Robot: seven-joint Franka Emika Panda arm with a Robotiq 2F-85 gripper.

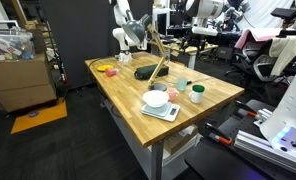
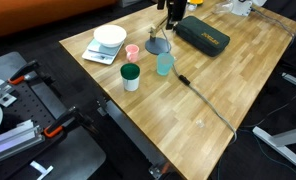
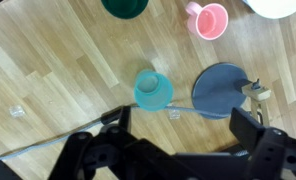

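Seen from above in the wrist view, my gripper stands open with nothing between its fingers. A teal cup [image 3: 153, 90] is on the wooden table just ahead of the fingers, towards the left finger. Farther off are a mug with a green inside and a pink mug [image 3: 208, 20]. In exterior view 2 the teal cup [image 2: 165, 64] stands upright, right of the pink mug [image 2: 131, 52] and the mug with a green inside [image 2: 130, 77]. A white bowl [image 2: 110, 36] rests on a flat white item [image 2: 98, 54] at the left.
A round dark lamp base [image 3: 218, 90] with a wooden stem is close to the right finger. Behind it lies a dark case [image 2: 202, 35]. A grey cable [image 2: 210, 102] crosses the table. The table's right front part [image 2: 178, 130] is bare.
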